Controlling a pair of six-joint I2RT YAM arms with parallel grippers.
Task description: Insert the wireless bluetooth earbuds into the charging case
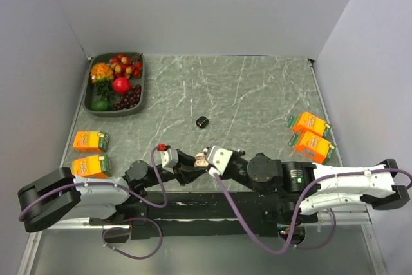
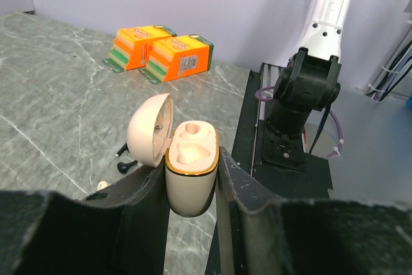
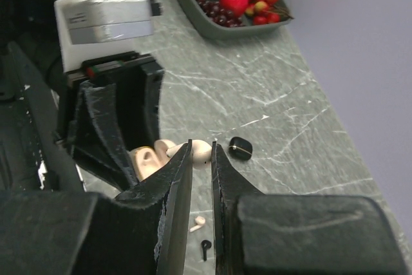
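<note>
My left gripper [image 1: 192, 167] is shut on the open cream charging case [image 2: 192, 172], lid raised to one side, two wells visible on top. In the right wrist view, my right gripper holds a cream earbud [image 3: 201, 151] at its fingertips, just beside and above the case [image 3: 148, 162]. In the top view the two grippers nearly meet. Another cream earbud [image 3: 198, 223] lies on the counter, with small black pieces [image 3: 206, 246] near it.
A small black case [image 1: 202, 122] lies mid-counter. A fruit tray [image 1: 114, 111] is at the back left; orange boxes [image 1: 90, 141] stand at left and more [image 1: 309, 123] at right. The back of the counter is clear except for the fruit tray at left.
</note>
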